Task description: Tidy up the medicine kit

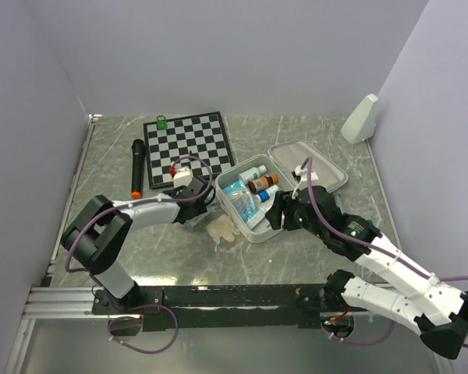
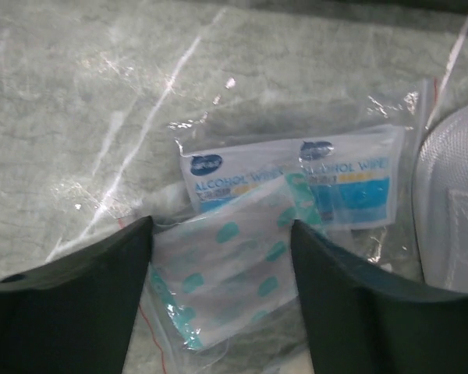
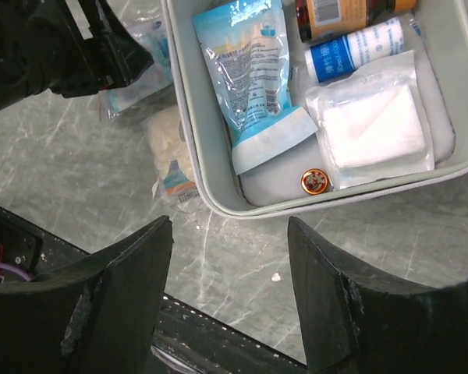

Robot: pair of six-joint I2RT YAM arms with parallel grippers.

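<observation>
My left gripper is part open, low over plastic packets beside the case; in the left wrist view its fingers flank a teal-dotted packet, with an alcohol wipe pouch behind. The grey case holds a blue pouch, white gauze pack, white-and-blue tube, amber bottle and small round gold item. My right gripper stands open beside the case's near edge, nothing between its fingers. A beige packet lies between left gripper and case.
The case lid lies behind the case at the right. A checkered board, a black microphone and a white object stand around the back and sides. Bare marble is clear at the front right.
</observation>
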